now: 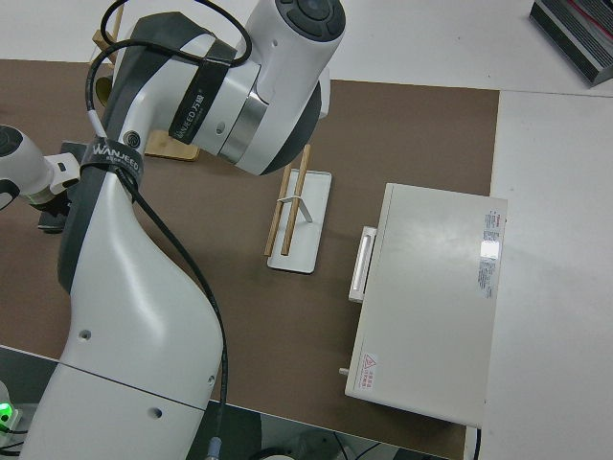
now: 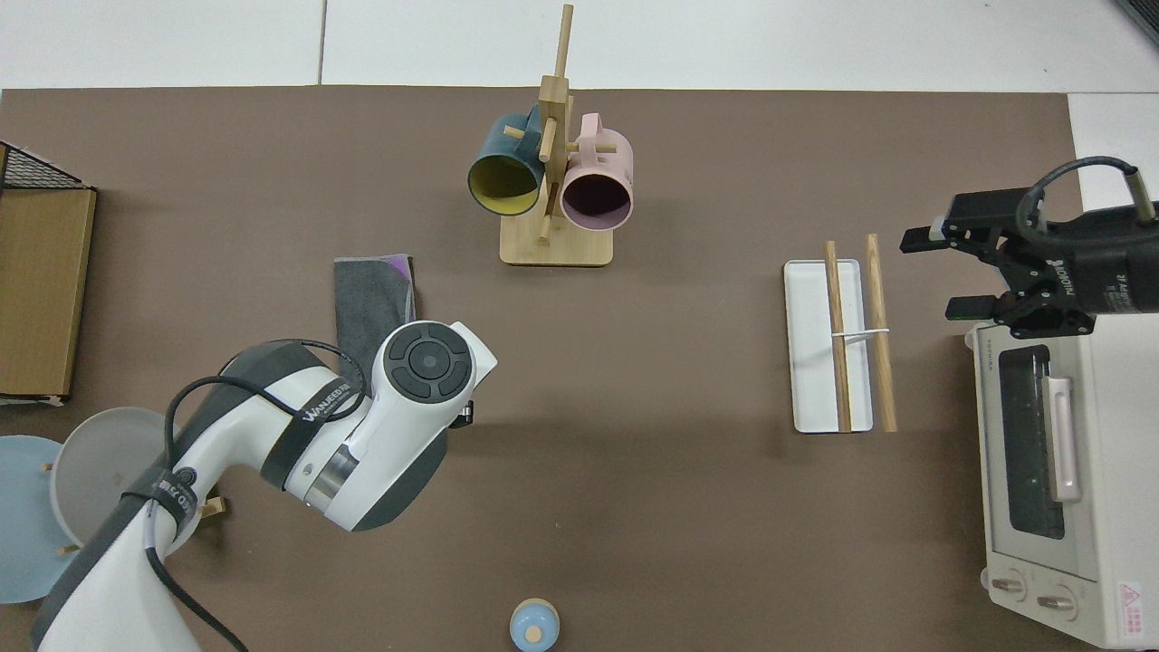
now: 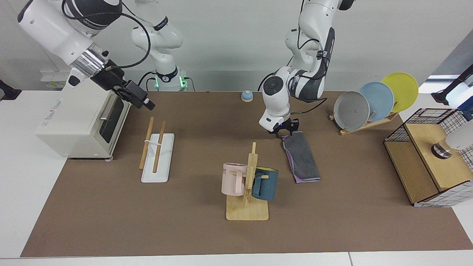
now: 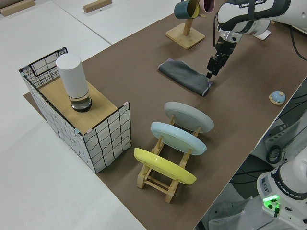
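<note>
My right gripper (image 2: pixel 925 272), black and open, hangs at the right above the white oven (image 2: pixel 1108 467), beside a white tray (image 2: pixel 807 369) with two wooden sticks (image 2: pixel 882 380). My left gripper (image 4: pixel 211 72) points down near a folded grey cloth (image 2: pixel 369 304); in the top view its arm mostly hides it, and whether it is open is unclear. A wooden mug tree (image 2: pixel 555 244) holds a teal mug (image 2: pixel 500 174) and a pink mug (image 2: pixel 603 190).
A rack with grey (image 3: pixel 350 111), blue (image 3: pixel 377 95) and yellow (image 3: pixel 403 86) plates and a wire-sided shelf (image 3: pixel 408 173) stand to one side. A small blue round object (image 2: pixel 533 619) lies near the edge. The middle of the mat is clear.
</note>
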